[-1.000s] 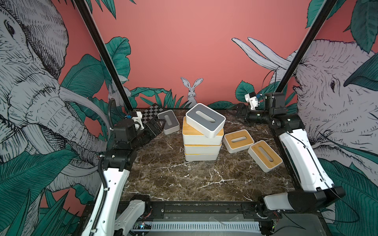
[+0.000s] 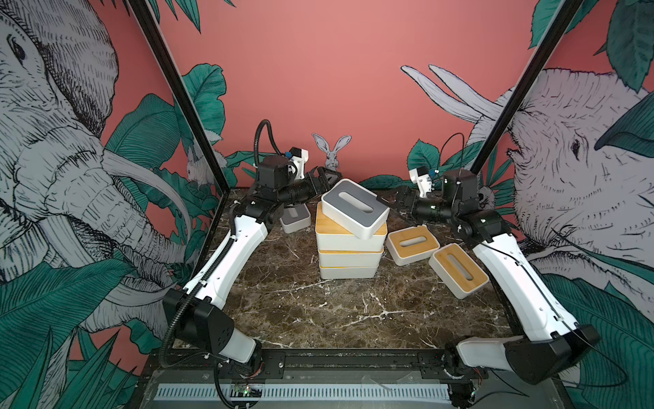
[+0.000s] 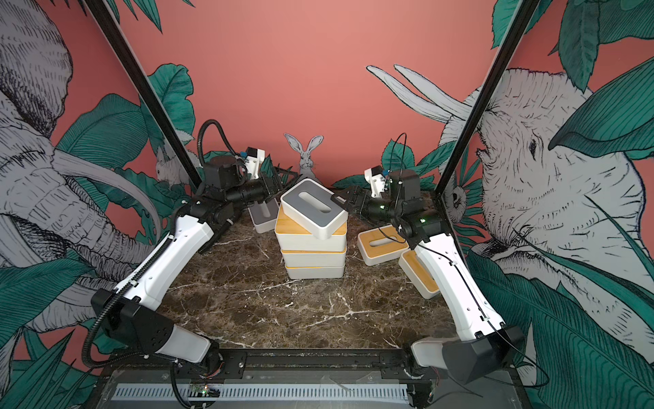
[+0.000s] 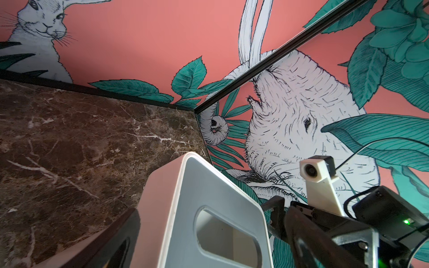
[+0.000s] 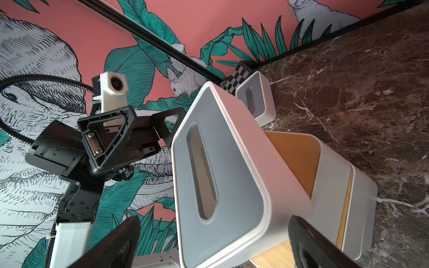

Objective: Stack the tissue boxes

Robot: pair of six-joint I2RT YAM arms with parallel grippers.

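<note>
A stack of white tissue boxes with wood-coloured tops (image 2: 348, 260) stands mid-table. Turned askew on top of it lies a grey-topped box (image 2: 356, 207), its corners reaching past the box below. My left gripper (image 2: 321, 181) is open at the upper left of this grey-topped box, and my right gripper (image 2: 393, 201) is open close to its right side. In the left wrist view the grey-topped box (image 4: 214, 223) lies between the two spread fingers. The right wrist view shows the box (image 5: 223, 178) between the fingers too. Whether any finger touches it, I cannot tell.
Another grey-topped box (image 2: 295, 218) lies behind and left of the stack. Two wood-topped boxes (image 2: 413, 244) lie to the right, near my right arm. Bare marble tabletop (image 2: 354, 320) stretches in front of the stack.
My left gripper has risen and swung right to the top of the stack. The right gripper has moved left toward the grey-topped box. The boxes have stayed where they were.
</note>
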